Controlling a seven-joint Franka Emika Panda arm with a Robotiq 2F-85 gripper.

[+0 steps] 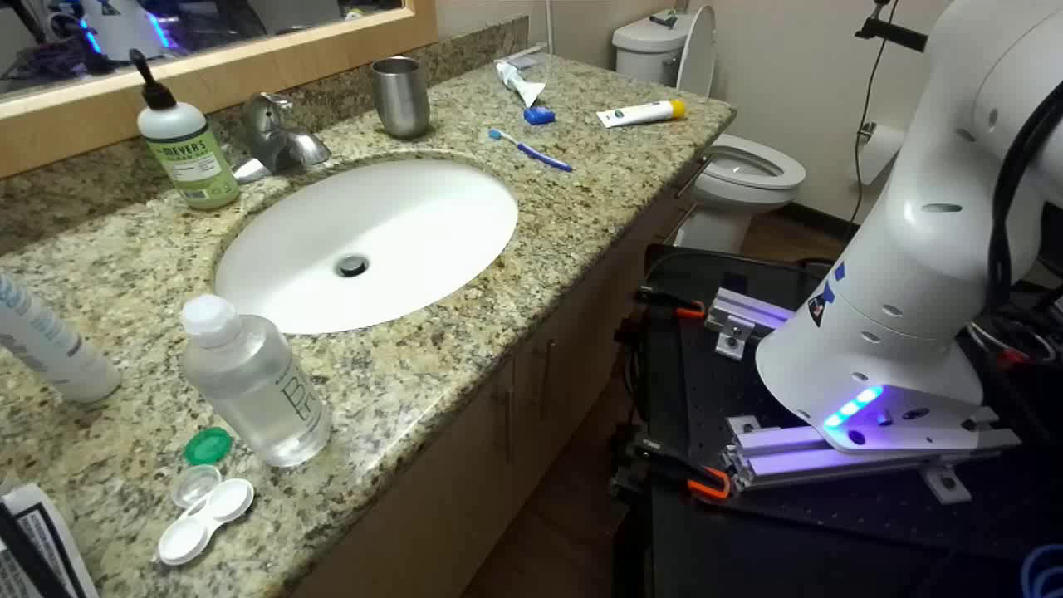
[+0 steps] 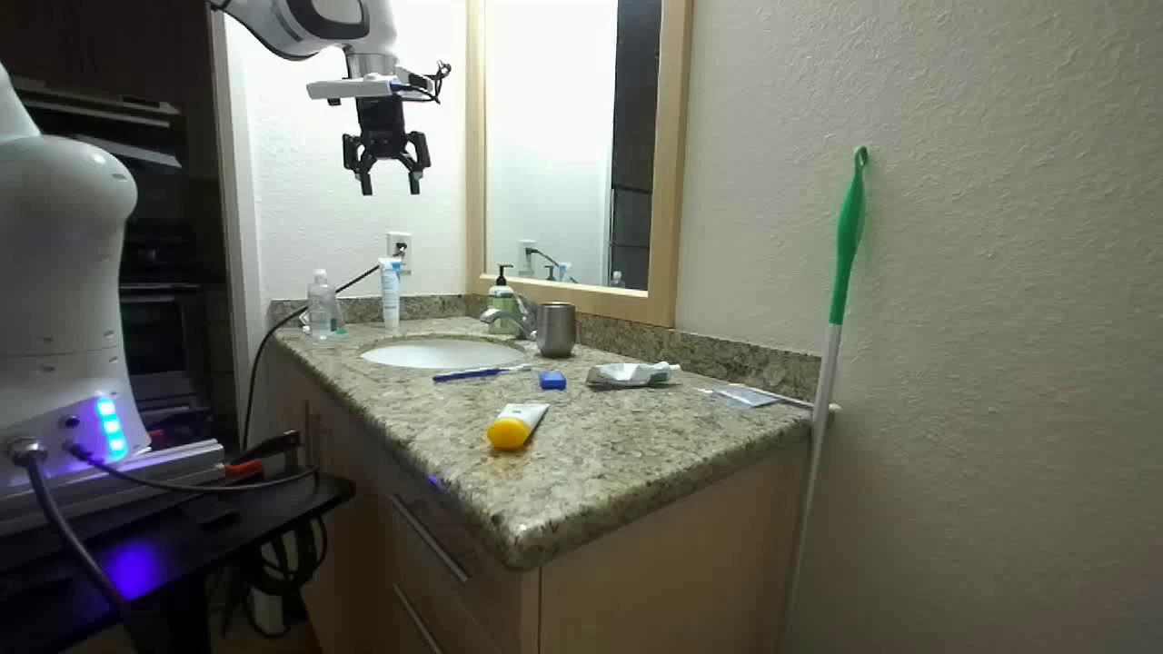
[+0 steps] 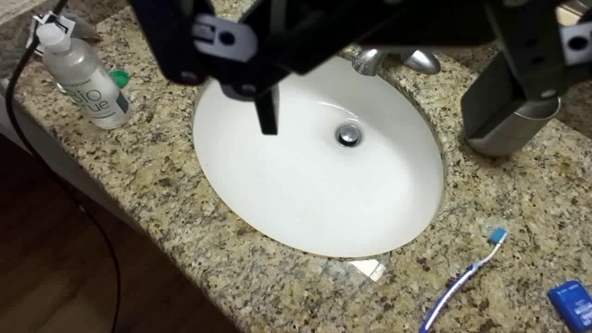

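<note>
High over the counter in exterior view 2, my gripper hangs open, fingers pointing down and nothing between them. Its dark fingers cross the top of the wrist view, above the white sink. On the granite right of the sink lies a blue and white toothbrush, with a blue floss box beyond it. A steel cup stands by the faucet, partly hidden behind a finger. A clear bottle stands upright left of the sink. In exterior view 1 a yellow-capped tube lies near the counter's far end.
A soap pump bottle stands beside the faucet. A white contact lens case and a green cap lie near the clear bottle. A crumpled tube rests toward the back. The counter's front right corner is bare.
</note>
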